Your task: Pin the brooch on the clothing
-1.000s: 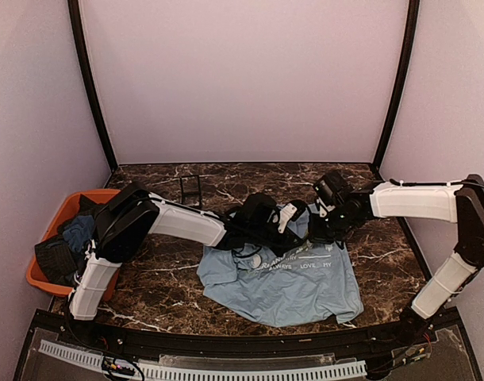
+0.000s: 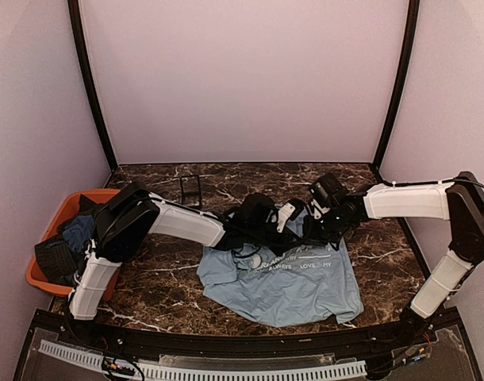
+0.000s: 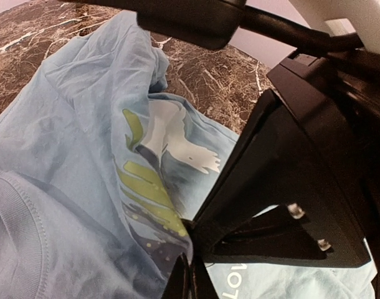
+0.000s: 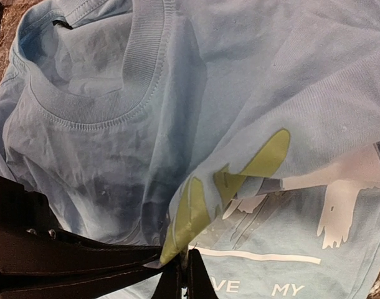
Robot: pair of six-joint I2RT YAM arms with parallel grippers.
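Observation:
A light blue T-shirt (image 2: pixel 286 294) with white lettering lies on the marble table, its printed fabric bunched up between the two grippers. My left gripper (image 2: pixel 286 242) and my right gripper (image 2: pixel 313 234) meet over its middle. In the left wrist view, a raised fold (image 3: pixel 146 193) with green print runs down to the left fingertips, which are shut. In the right wrist view, the same fold (image 4: pixel 196 205) reaches the shut right fingertips, where the other gripper comes in from the left. Whether fabric sits between either pair of fingers is hard to tell. I cannot make out a brooch.
An orange bin (image 2: pixel 59 214) holding dark cloths stands at the left. A small black frame (image 2: pixel 190 190) sits at the back behind the left arm. Bare table (image 2: pixel 385 278) shows right of the shirt. Walls bound the sides and back.
My right arm has shifted slightly left, toward the left gripper. The left arm and the shirt look unchanged in the top view.

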